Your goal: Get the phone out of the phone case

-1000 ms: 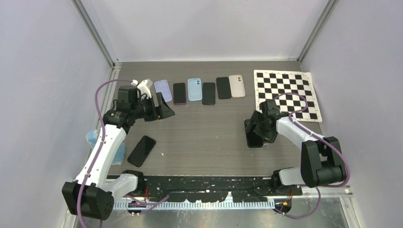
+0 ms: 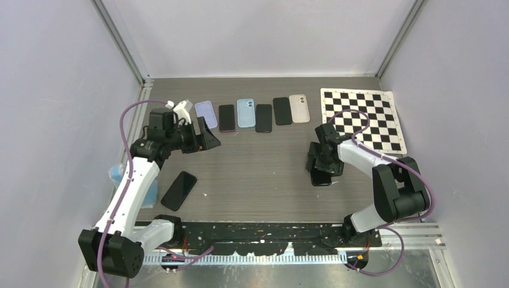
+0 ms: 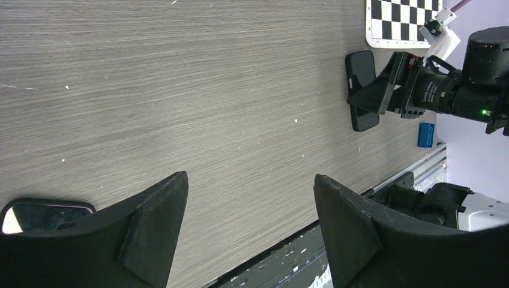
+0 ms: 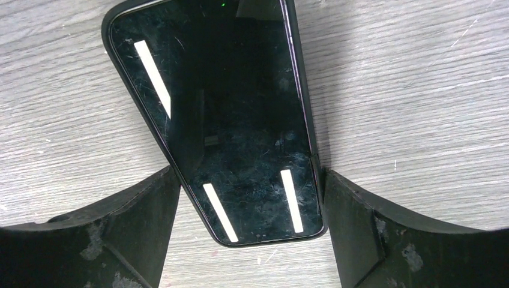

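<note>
A black phone in a dark case lies face up on the right of the table, also seen in the left wrist view (image 3: 364,120). My right gripper is down over it, one finger at each long side near its lower end, touching or nearly touching; whether it grips cannot be told. My left gripper hangs open over the left of the table, nothing between its fingers. Another black phone (image 2: 179,191) lies at the near left.
Along the back lie several phones and cases, among them a light blue case (image 2: 245,113) and a beige case (image 2: 299,108). A checkerboard (image 2: 384,144) sits at back right. The table's middle is clear.
My right arm has shifted left and slightly toward the back, coming down around the phone. The left arm has not moved.
</note>
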